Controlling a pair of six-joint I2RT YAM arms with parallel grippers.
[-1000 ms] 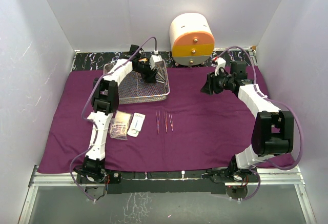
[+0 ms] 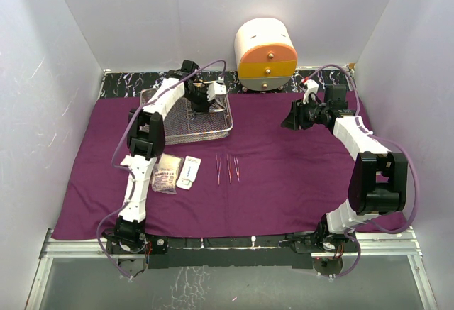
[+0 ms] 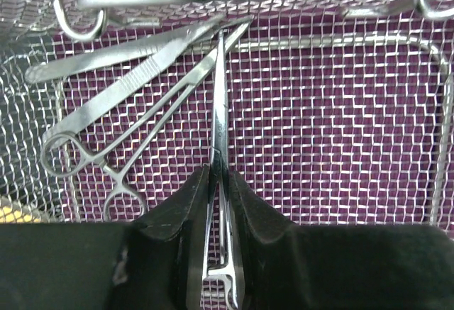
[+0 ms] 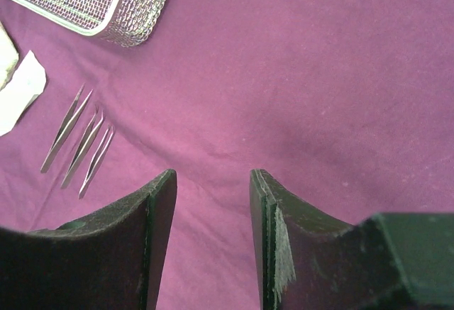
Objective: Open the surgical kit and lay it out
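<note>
The wire instrument tray (image 2: 191,137) is at back left. Inside it, my left gripper closes around long slim forceps (image 3: 219,104), its fingertips close together on the shank. Beside them lie ring-handled scissors-like instrument (image 3: 152,129) and flat tweezers (image 3: 113,90). Three tweezers (image 4: 85,147) are laid in a row on the purple cloth, right of white packets (image 2: 188,172). My right gripper stands open and empty above the cloth at the right.
A rounded drawer unit (image 2: 267,54) stands at the back middle. The cloth (image 2: 291,189) is clear in the centre right and front.
My left gripper has shifted slightly left within the tray. The right gripper has moved slightly rightward since about a second ago.
</note>
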